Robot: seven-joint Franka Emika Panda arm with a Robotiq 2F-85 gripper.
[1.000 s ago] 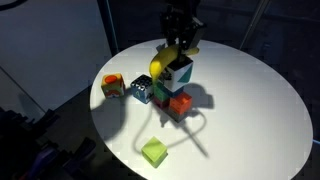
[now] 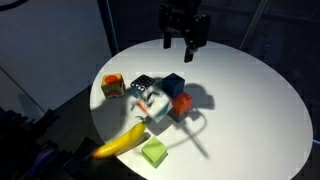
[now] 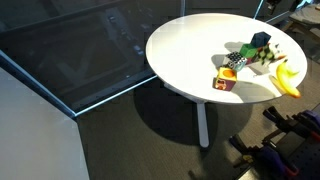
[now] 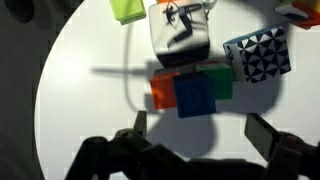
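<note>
My gripper (image 2: 178,44) hangs above the table with its fingers apart. In the wrist view the gripper has nothing between its fingers. Below it a blue block (image 4: 195,95) sits on top of a red-orange block (image 4: 162,93) and a green block (image 4: 218,80). A white box (image 2: 153,103), blurred and tilted, is beside this stack toward the exterior camera. The yellow banana (image 2: 120,142) is at the table's near left edge; whether it rests fully on the table I cannot tell. A black-and-white patterned block (image 2: 143,84) is beside the stack.
A red-and-yellow block (image 2: 112,84) is near the table's left edge. The light green block (image 2: 154,151) lies near the front edge. White table (image 2: 250,110) stretches clear on the right. Dark floor surrounds the round top.
About a second ago the banana and white box were above the blocks under the gripper. Both have dropped toward the near left, exposing the blue block. The gripper now shows empty.
</note>
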